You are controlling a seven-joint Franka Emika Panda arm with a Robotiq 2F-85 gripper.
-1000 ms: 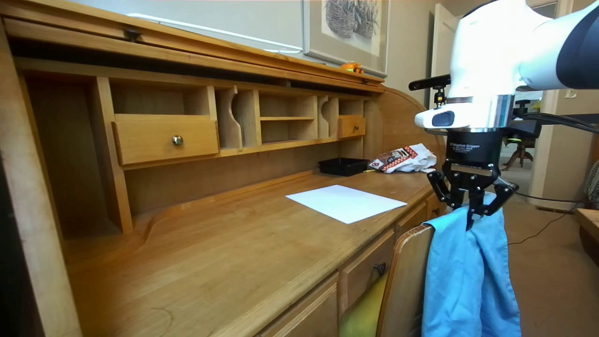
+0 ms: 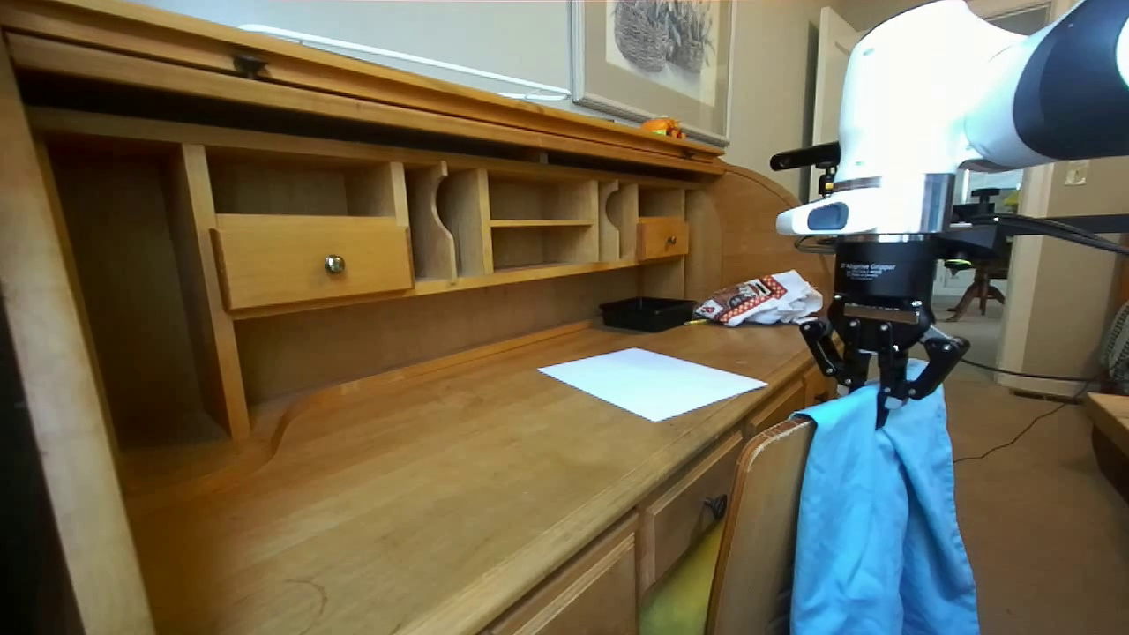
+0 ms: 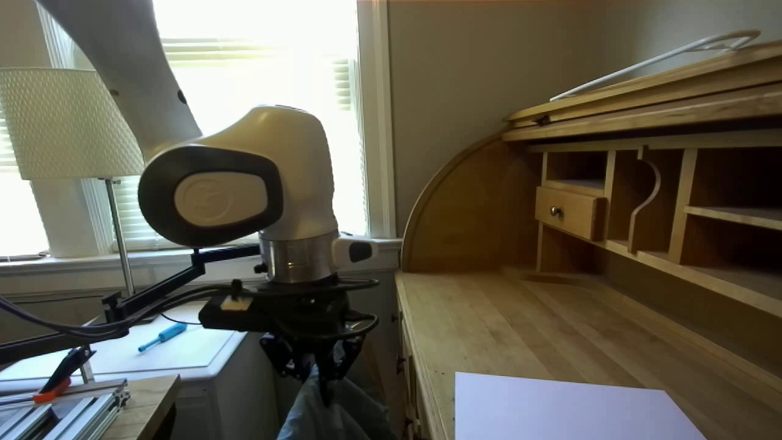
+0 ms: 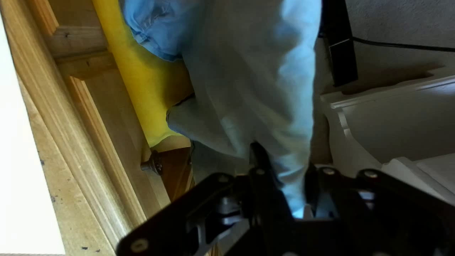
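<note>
Light blue cloth hangs in folds at the wooden chair back, its lower end out of the frame. My gripper is shut on the upper part of this cloth, close above the chair's top edge. From the other side, the gripper shows low in the view with the cloth drooping under it. In the wrist view the cloth runs away from between the dark fingers. Whether it still rests on the chair back cannot be told.
The desk beside me holds a white sheet, a black tray and a crumpled bag at the back. A yellow cushion or cloth is near the drawers. Much of the desktop is clear.
The arm and gripper have shifted slightly left in exterior view 1, the cloth with them. The chair back has also moved slightly left.
</note>
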